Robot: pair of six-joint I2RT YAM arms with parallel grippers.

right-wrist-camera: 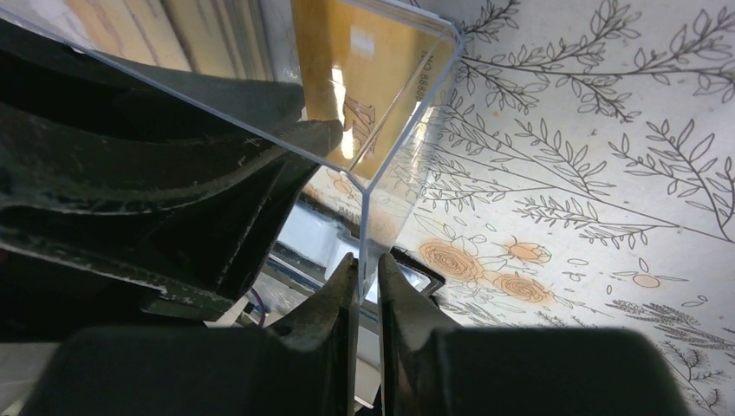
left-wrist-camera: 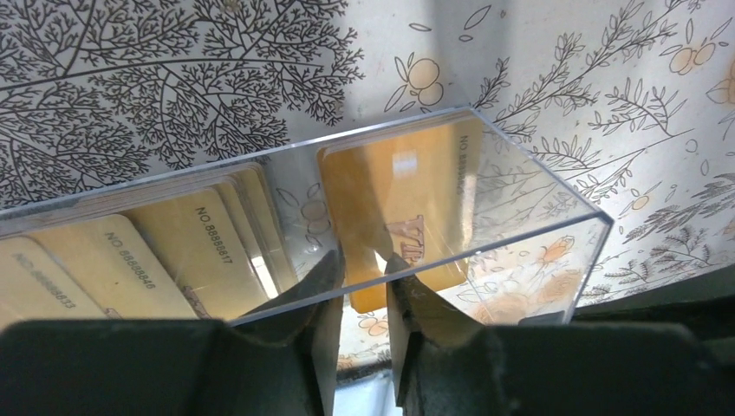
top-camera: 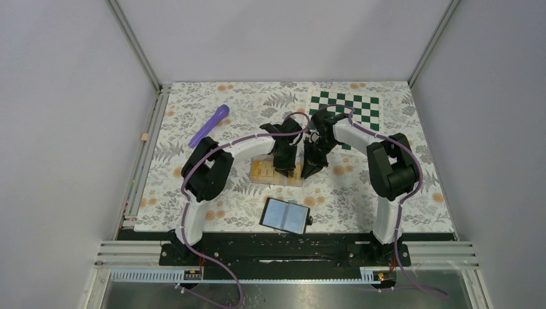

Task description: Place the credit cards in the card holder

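Observation:
Gold cards (left-wrist-camera: 156,243) lean in a stack along the left of the clear box (top-camera: 275,183), in the left wrist view. A separate gold card (left-wrist-camera: 399,204) stands tilted near the box's right end. My left gripper reaches into the box at that card's lower left, its fingers parted by a small gap and nothing clearly held between them. My right gripper is shut on the box's clear wall, by the corner. The black-edged card holder (top-camera: 275,213) lies flat near the table's front edge, pale sleeves up.
A purple stick (top-camera: 210,125) rests at the back left. The green checkered board (top-camera: 368,109) lies at the back right, partly under the right arm. Both grippers are close together over the box; the cloth on the right is clear.

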